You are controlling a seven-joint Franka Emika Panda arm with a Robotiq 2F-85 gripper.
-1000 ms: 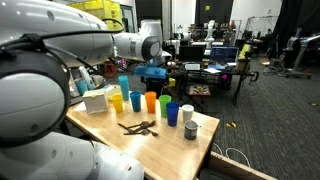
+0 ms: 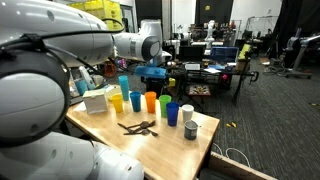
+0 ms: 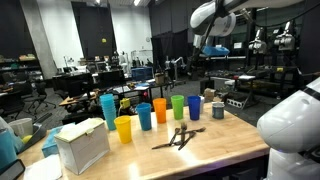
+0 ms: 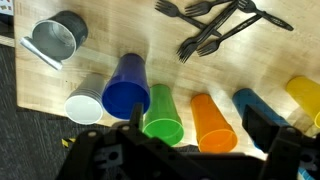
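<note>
My gripper hangs open above the table, well clear of the cups, with nothing between its fingers. A row of cups runs beneath it in the wrist view: white, dark blue, green, orange, blue and yellow. At the upper left of that view sits a grey metal mug, apart from the row. Several black forks lie loosely grouped on the bare wood. In exterior view 2, the gripper is above the far side of the table.
A pale box stands at one end of the wooden table, with a taller blue cup behind the row. The tabletop near the forks is largely free. Past the table are other desks and open floor.
</note>
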